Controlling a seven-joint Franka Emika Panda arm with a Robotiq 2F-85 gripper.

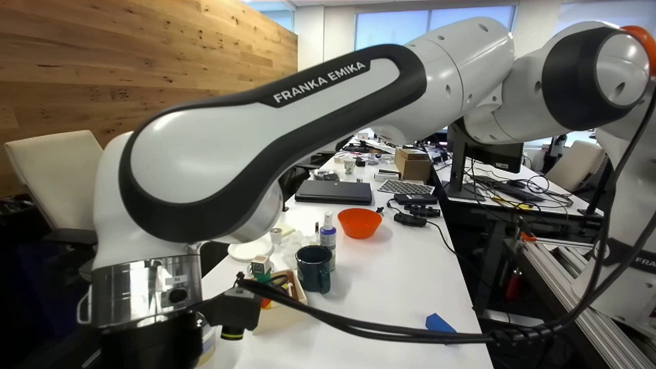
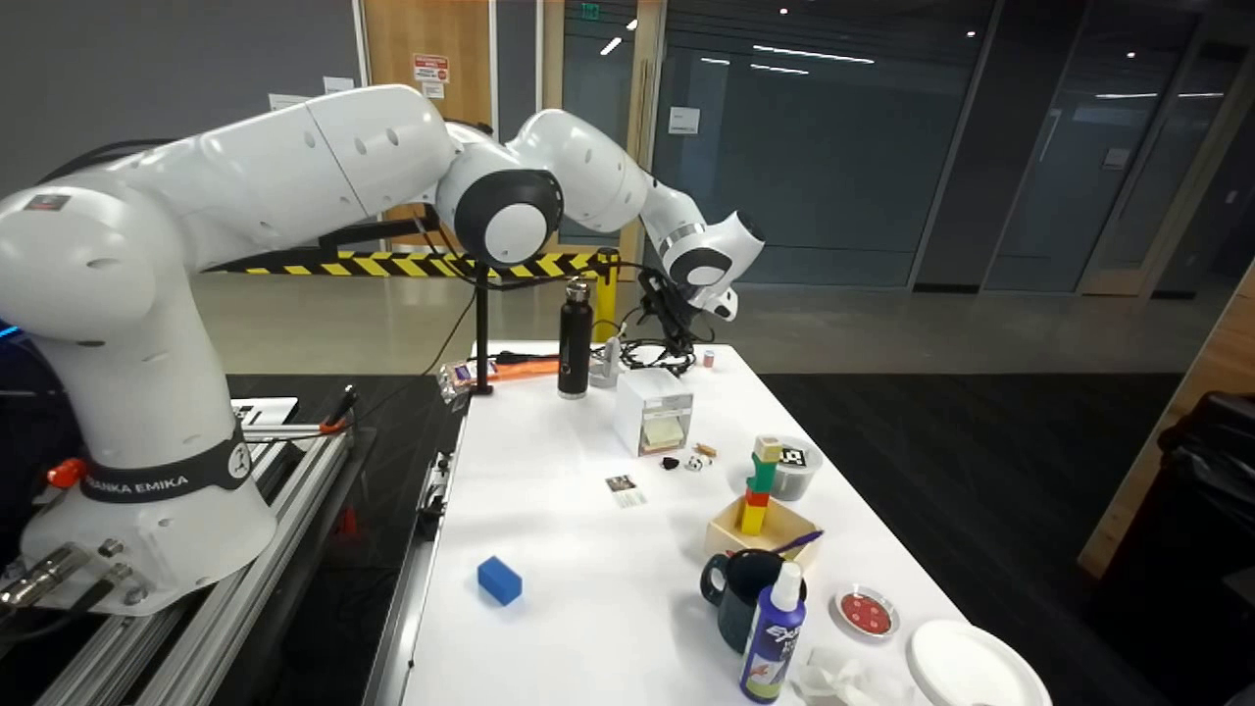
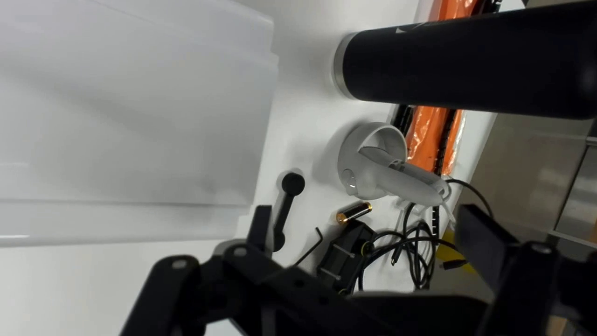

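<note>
In the wrist view my gripper is open, its two dark fingers wide apart and nothing held between them. Beyond the gap, on the white table, lie a battery, a black device and a tangle of black cable. A white VR-style controller sits above them in that view, beside a black bottle. To the left is a large white box. The gripper's fingers cannot be made out in either exterior view.
A wooden tray with stacked blocks, a dark mug and a spray bottle stand along one side of the table. A blue block lies near the opposite edge, with clear table around it. An orange bowl is farther off.
</note>
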